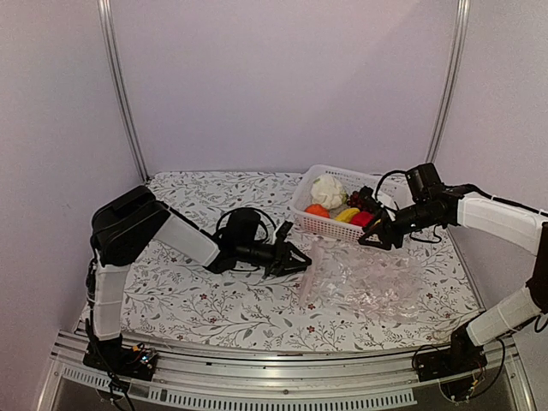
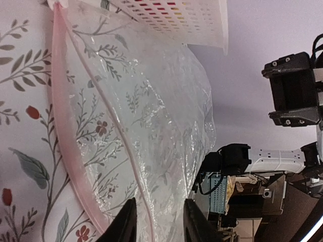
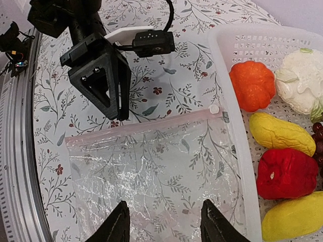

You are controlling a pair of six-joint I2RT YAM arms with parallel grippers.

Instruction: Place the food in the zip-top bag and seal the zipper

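The clear zip top bag (image 1: 368,278) lies flat and wrinkled on the table, with no food seen in it. Its pinkish mouth strip (image 3: 151,124) faces the left arm, and a white slider (image 3: 214,109) sits at the end near the basket. My left gripper is open over the mouth edge; the bag's film shows beyond its fingers, and contact is unclear. Above the bag's basket side, my right gripper hangs open and empty. The food rests in the basket: cauliflower (image 1: 328,190), orange pepper (image 3: 252,85), red pepper (image 3: 286,174), yellow items (image 3: 280,132) and dark grapes (image 1: 363,199).
The white basket (image 3: 233,111) stands right behind the bag, its near wall close to the bag's edge. Left of the bag the patterned table (image 1: 197,300) is bare. A metal rail (image 1: 282,385) runs along the front.
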